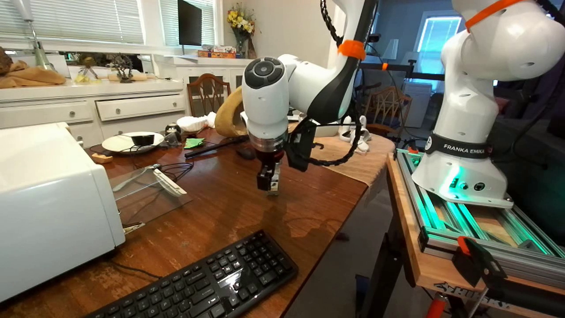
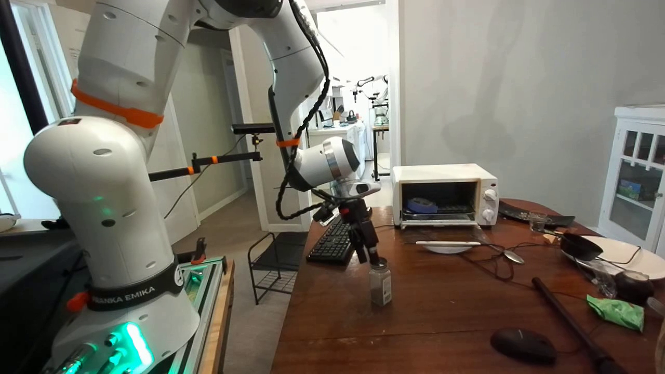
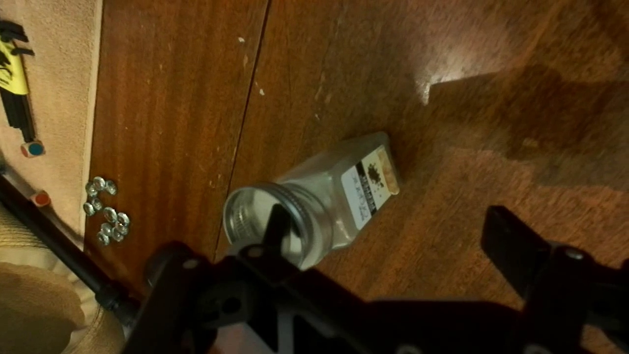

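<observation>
A clear square jar (image 3: pixel 321 218) with a metal-ringed open mouth and a small label stands upright on the wooden table. My gripper is open above it, pointing down. In the wrist view, one dark finger (image 3: pixel 275 229) overlaps the jar's mouth, while the other lies well off to the right over bare table. Exterior view 2 shows a fingertip right at the top of the jar (image 2: pixel 381 288); whether it touches or dips inside, I cannot tell. From exterior view 1, my gripper (image 1: pixel 269 183) covers much of the jar.
A black keyboard (image 1: pixel 212 283) lies near the table's edge. The white toaster oven (image 2: pixel 443 194) stands open behind, with a glass pane (image 1: pixel 148 193) beside it. A mouse (image 2: pixel 522 345) and a black rod (image 2: pixel 570 324) are farther along. Bare table surrounds the jar.
</observation>
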